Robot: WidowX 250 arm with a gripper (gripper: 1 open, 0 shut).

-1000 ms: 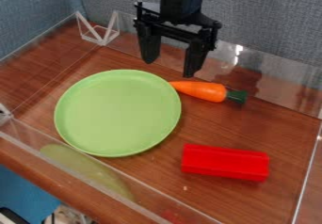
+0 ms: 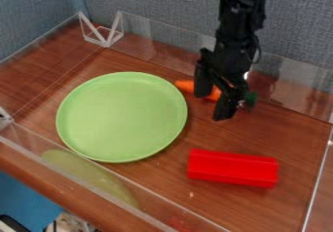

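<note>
My black gripper (image 2: 221,95) is lowered over an orange carrot (image 2: 189,86) with a green top, at the back right of the board, its open fingers around the carrot's middle and partly hiding it. A round green plate (image 2: 121,117) lies to the left of the carrot. A red block (image 2: 233,169) lies toward the front right.
Clear low walls edge the wooden surface (image 2: 169,187), with a white frame (image 2: 99,31) at the back left corner. A pale yellowish shape (image 2: 89,177) shows at the front left edge. Bare wood lies between carrot and block.
My gripper has moved down and to the right, from above the back of the board to over the carrot. The plate and red block have not moved.
</note>
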